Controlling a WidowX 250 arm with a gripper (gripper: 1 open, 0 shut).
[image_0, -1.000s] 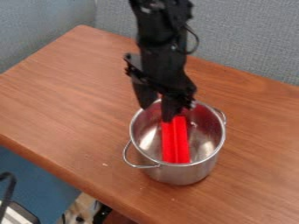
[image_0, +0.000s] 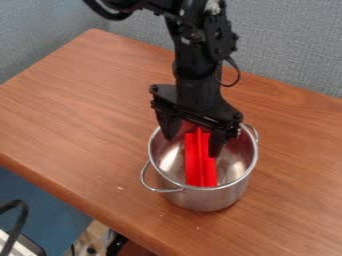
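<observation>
My gripper (image_0: 197, 125) reaches down from the top of the view into a steel pot (image_0: 173, 183) with side handles, standing on the wooden table. Its fingertips are at the upper end of a long red object (image_0: 202, 169) lying inside the pot. The dark fingers look spread apart, and I cannot see clearly whether the red object is between them.
The wooden table (image_0: 78, 105) is clear to the left and right of the pot. Grey padded walls (image_0: 287, 40) stand behind it. The table's front left edge drops to a blue floor with cables.
My gripper has moved down into the pot, over the red object's upper end. The pot and red object look unmoved.
</observation>
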